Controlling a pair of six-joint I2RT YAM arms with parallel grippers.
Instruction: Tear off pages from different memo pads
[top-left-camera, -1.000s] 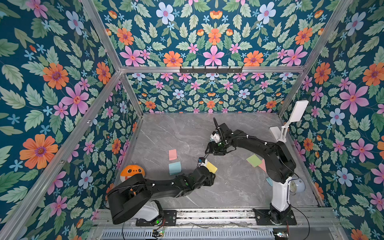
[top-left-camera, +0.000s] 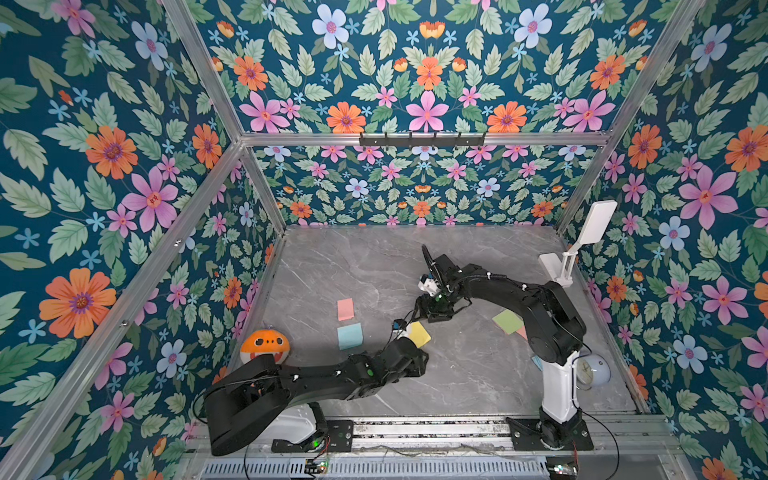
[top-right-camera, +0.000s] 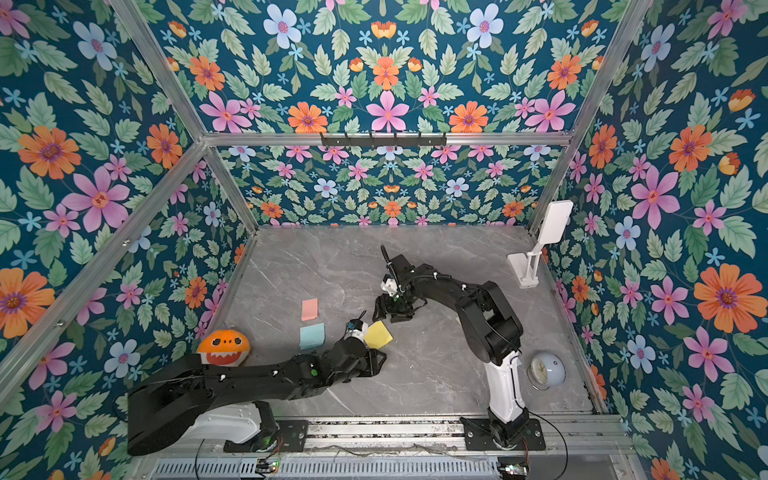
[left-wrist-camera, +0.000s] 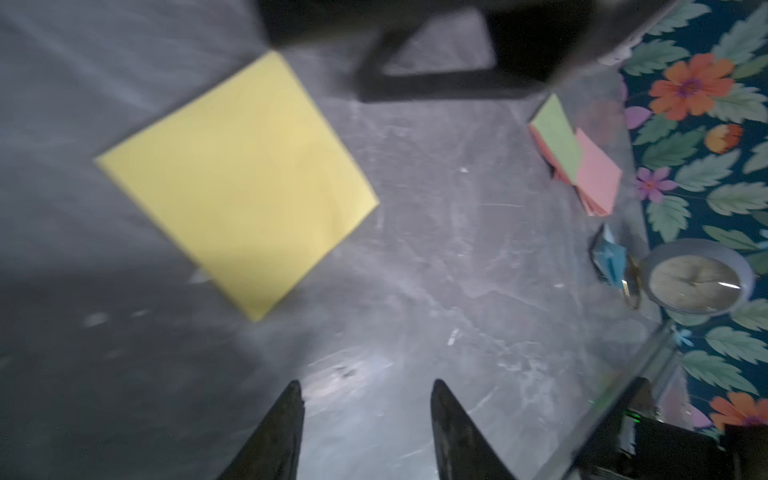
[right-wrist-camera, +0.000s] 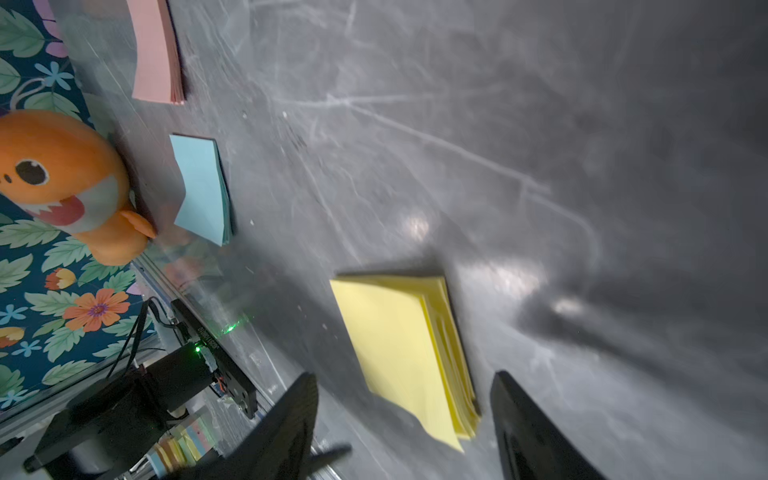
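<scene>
The yellow memo pad (top-left-camera: 419, 334) lies mid-table between my two grippers. Seen from the right wrist, the yellow pad (right-wrist-camera: 392, 344) has pages slightly fanned along one edge. My left gripper is open over bare table on the near side of the pad, its fingers empty. My right gripper is also open, with nothing held; it hovers above the table at the pad's far side. To the left lie a pink pad (top-left-camera: 345, 309) and a blue pad (top-left-camera: 349, 336). On the right a green pad (left-wrist-camera: 557, 140) overlaps a pink one (left-wrist-camera: 598, 172).
An orange toy (top-left-camera: 265, 344) sits at the left edge. A white lamp (top-left-camera: 576, 248) stands back right, and a grey clock (left-wrist-camera: 694, 276) is at the right, beside a blue paper piece (left-wrist-camera: 609, 257). The back of the table is otherwise clear.
My left gripper has shifted slightly left and toward the table's front.
</scene>
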